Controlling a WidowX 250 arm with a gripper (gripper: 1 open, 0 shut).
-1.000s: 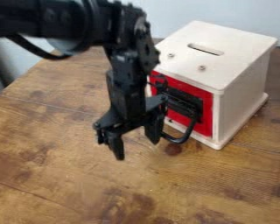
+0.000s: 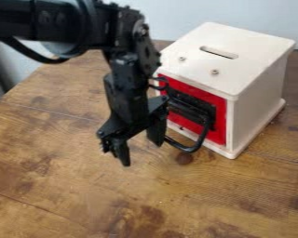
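The black arm hangs down from the upper left, its gripper (image 2: 139, 147) low over the wooden table in front of a pale wooden box (image 2: 223, 58). The two fingers are apart, open, with nothing visible between them. The box has a slot in its top and a red front panel (image 2: 219, 124) carrying a black handle, partly hidden behind the arm.
Bare wooden table (image 2: 77, 195) fills the foreground and left side. A white wall stands behind, close to the box's back.
The arm has shifted slightly over the last second. The box stays in place.
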